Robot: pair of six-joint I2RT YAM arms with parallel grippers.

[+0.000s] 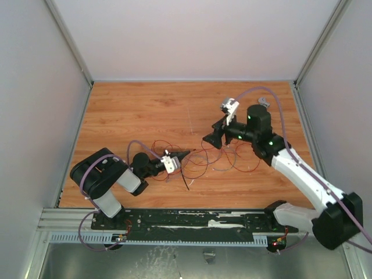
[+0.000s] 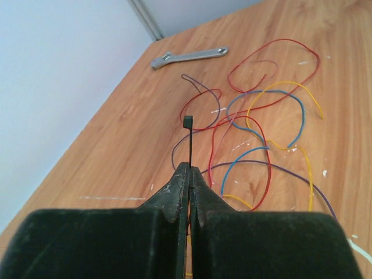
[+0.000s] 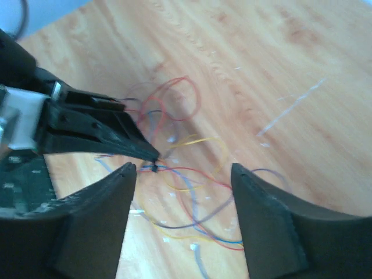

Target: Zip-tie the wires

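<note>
Tangled red, blue, yellow and purple wires (image 2: 265,174) lie on the wooden table (image 1: 139,110). My left gripper is shut, with a thin black zip tie (image 2: 190,142) standing up from between its tips, small square head at the top. In the top view it is low over the left part of the tangle. My right gripper is part open above the right part of the wires, nothing visible between its blurred fingers; in the top view it is up and right of the left one.
A wrench (image 2: 192,55) lies at the back right, partly hidden by the right arm in the top view. The back left of the table is clear. White walls border the table.
</note>
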